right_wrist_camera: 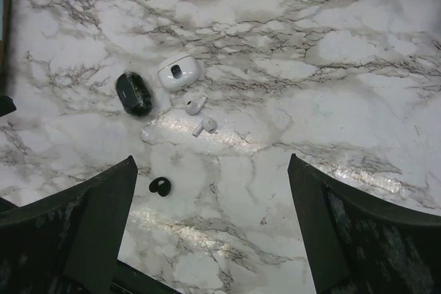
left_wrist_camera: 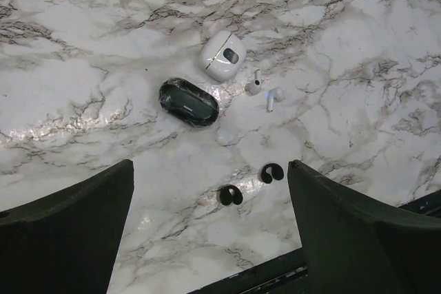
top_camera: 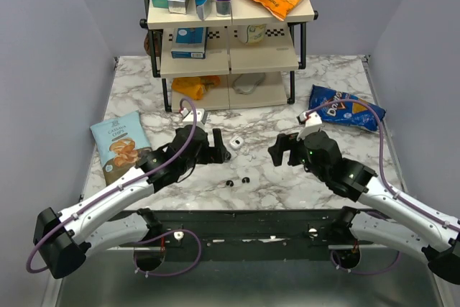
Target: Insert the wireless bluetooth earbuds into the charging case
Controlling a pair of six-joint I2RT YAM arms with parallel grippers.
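A glossy white charging case [left_wrist_camera: 224, 56] lies closed on the marble tabletop, with a dark green case [left_wrist_camera: 189, 102] close beside it. Two white earbuds, one upper [left_wrist_camera: 254, 83] and one lower [left_wrist_camera: 274, 98], rest loose near the white case. Closer to the front edge lie two black clip-shaped earbuds, one left [left_wrist_camera: 230, 195] and one right [left_wrist_camera: 271, 173]. My left gripper [top_camera: 220, 147] is open above the table by the dark case, which it partly hides in the top view. To the right of the earbuds, my right gripper [top_camera: 275, 149] hangs open and empty.
A shelf rack [top_camera: 228, 62] with boxes and bags stands at the back. Snack bags lie at the left [top_camera: 121, 147] and right [top_camera: 346, 108]. Bare marble surrounds the small items, and a dark front edge [top_camera: 230, 221] bounds the table.
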